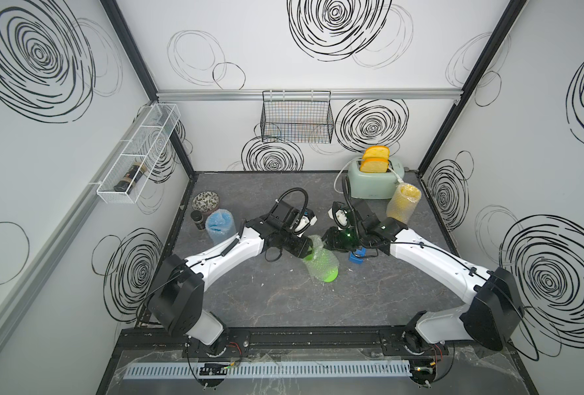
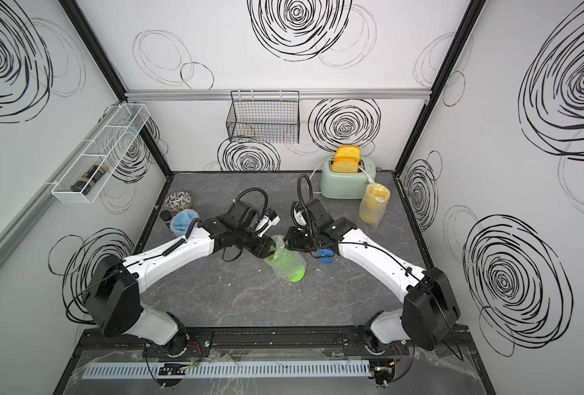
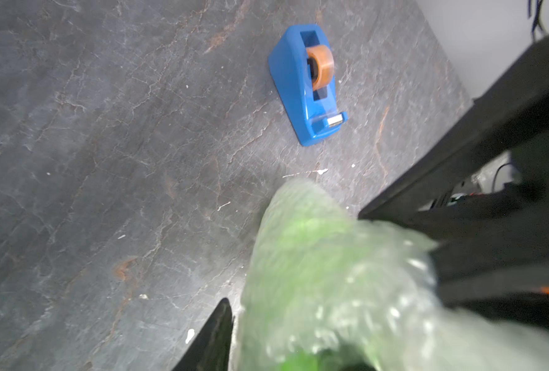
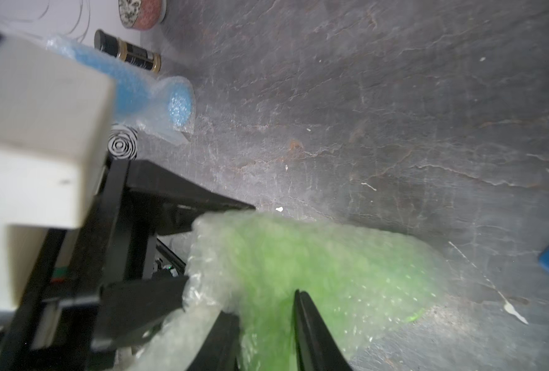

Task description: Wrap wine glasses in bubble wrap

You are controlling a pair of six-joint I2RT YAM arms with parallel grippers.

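Observation:
A green wine glass inside clear bubble wrap (image 1: 322,263) lies slanted at the table's middle, its rounded green end toward the front. At the wrap's left upper side is my left gripper (image 1: 308,247); in the left wrist view one finger (image 3: 207,340) shows against the wrap, the other is hidden, so its hold cannot be told. From the right, my right gripper (image 1: 327,241) has reached the wrap's upper end. The right wrist view shows its two fingers (image 4: 314,337) apart, with wrapped green glass showing between them. A blue tape dispenser (image 3: 302,83) stands nearby.
A blue wrapped glass (image 1: 220,225) stands at left beside a dark jar (image 1: 198,220) and a speckled pot (image 1: 205,201). Behind the right arm are a yellow wrapped glass (image 1: 403,201) and a toaster (image 1: 374,181). The table's front is clear.

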